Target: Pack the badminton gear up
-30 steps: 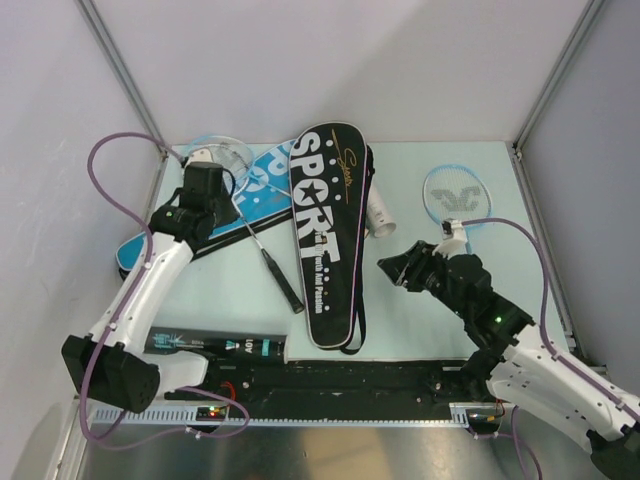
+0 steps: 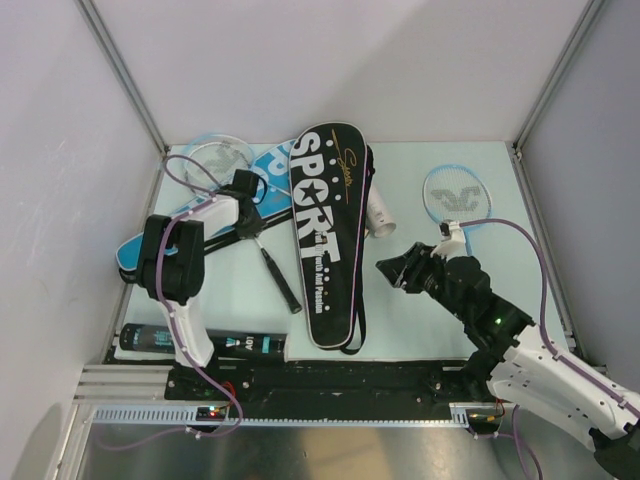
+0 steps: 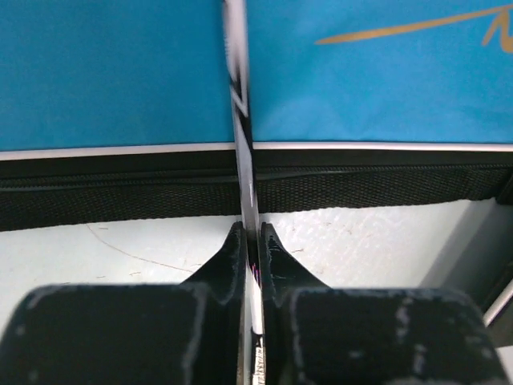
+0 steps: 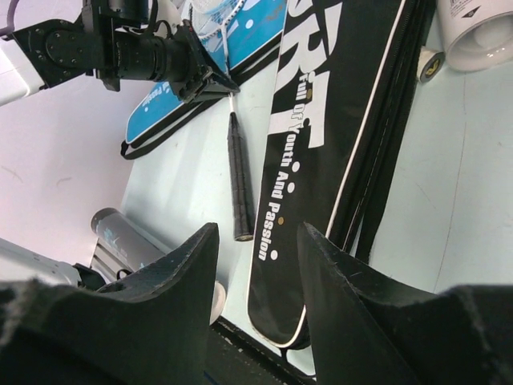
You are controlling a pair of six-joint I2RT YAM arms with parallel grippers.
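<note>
My left gripper (image 2: 252,228) is shut on the shaft of a racket, whose dark handle (image 2: 281,281) points toward the front. The metal shaft (image 3: 244,160) crosses the blue bag (image 3: 128,72). A big black SPORT bag (image 2: 325,230) lies upright along the middle of the table. Another racket (image 2: 455,195) lies at the right. My right gripper (image 2: 395,272) hangs part open, empty, right of the black bag; in the right wrist view its fingers frame that bag's lower end.
A black tube (image 2: 250,345) lies along the front left edge. A white cylinder (image 2: 380,210) lies right of the black bag. The right front of the table (image 2: 420,330) is clear.
My left gripper has come down and forward along the racket onto its shaft. The right gripper has shifted only slightly.
</note>
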